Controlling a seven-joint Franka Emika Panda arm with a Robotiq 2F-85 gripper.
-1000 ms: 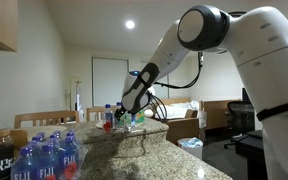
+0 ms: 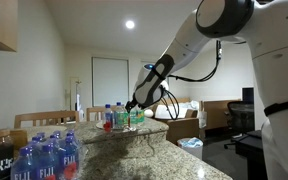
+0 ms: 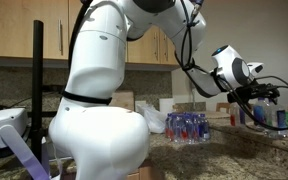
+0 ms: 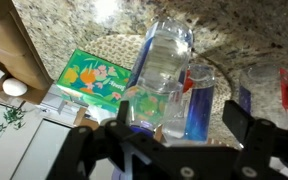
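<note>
My gripper stands open, its two dark fingers (image 4: 94, 143) spread wide at the bottom of the wrist view. A clear bottle (image 4: 164, 60) stretches up through the gap between them in that view; I cannot tell whether it touches a finger. Right beside it is a bottle with a blue label (image 4: 200, 105). In exterior view 1 the gripper (image 2: 132, 104) is over the raised ledge, close to a group of bottles (image 2: 119, 116). Exterior view 2 has it at the far right, partly behind cables.
A green patterned box (image 4: 92, 82) is left of the clear bottle, and a clear cup-like container (image 4: 264, 92) is to the right. Several Fiji bottles (image 2: 50, 160) stand on the near counter. Bare granite (image 2: 169, 163) spreads across the counter's right part.
Over the last second the arm and gripper have shifted right along the ledge in exterior view 1. The near Fiji bottles have stayed put.
</note>
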